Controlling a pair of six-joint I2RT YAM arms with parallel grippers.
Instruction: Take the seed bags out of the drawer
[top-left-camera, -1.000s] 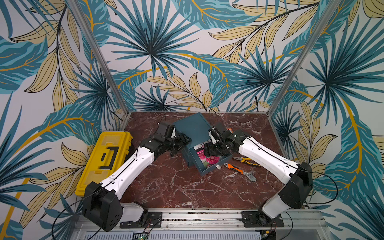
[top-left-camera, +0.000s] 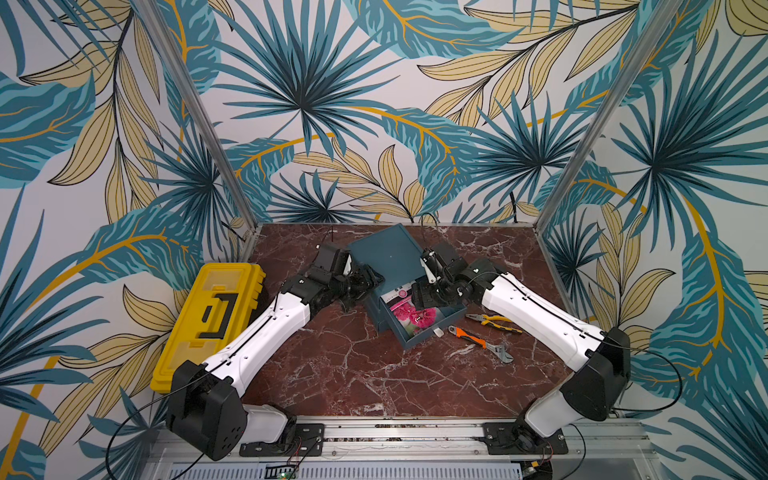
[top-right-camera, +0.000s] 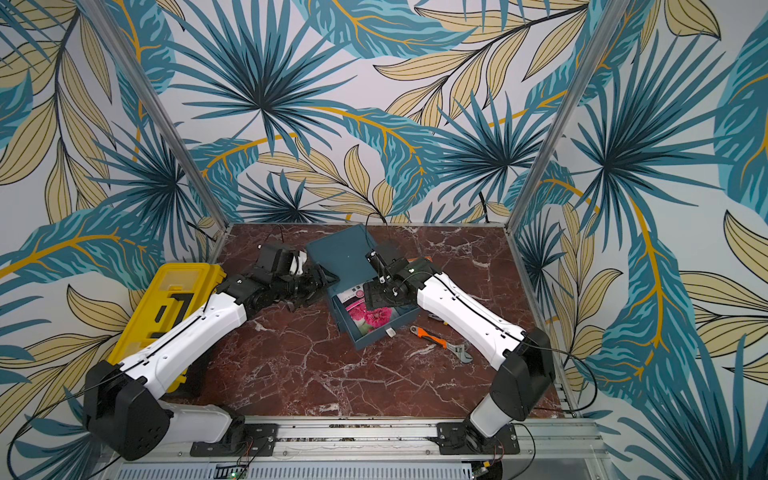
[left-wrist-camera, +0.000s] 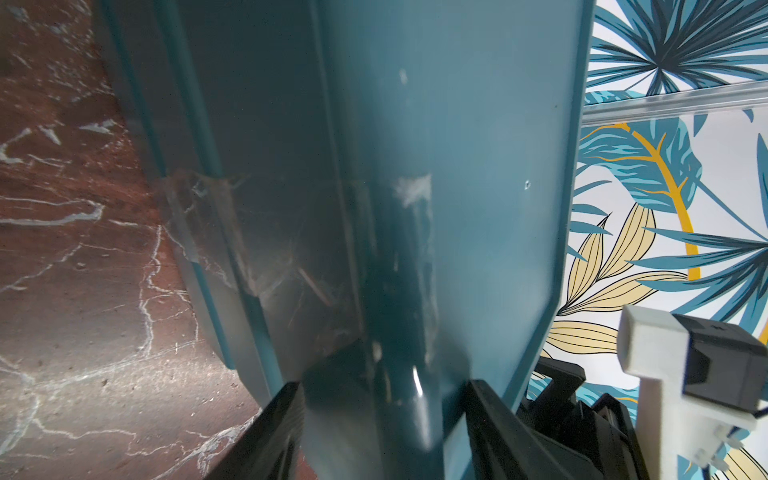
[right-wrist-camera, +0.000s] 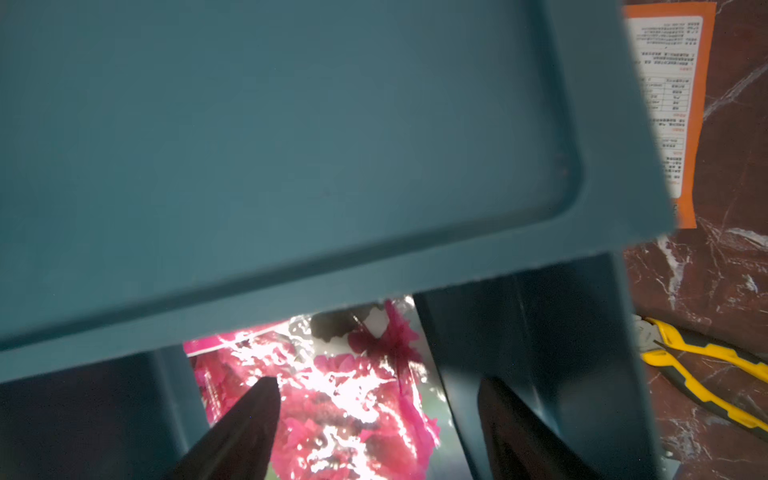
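Observation:
The teal drawer (top-left-camera: 405, 344) is pulled out of the teal cabinet (top-left-camera: 387, 249). Inside lie glossy seed bags (top-left-camera: 416, 320) with pink flowers; in the right wrist view one seed bag (right-wrist-camera: 336, 392) shows below the cabinet's front edge, partly covered by it. My right gripper is open above the drawer, its fingers on either side of that bag and nothing held. At the cabinet's left side, my left gripper has its fingers apart around a cabinet corner; whether both touch it cannot be seen.
An orange adjustable wrench (top-left-camera: 480, 342) and yellow pliers (top-left-camera: 494, 322) lie right of the drawer. A yellow toolbox (top-left-camera: 209, 320) stands at the left. An orange-edged packet (right-wrist-camera: 672, 104) lies beside the cabinet. The front of the table is clear.
My right gripper has shifted slightly over the drawer, and the pink bags look less hidden by it compared with a second ago. The left arm has hardly moved.

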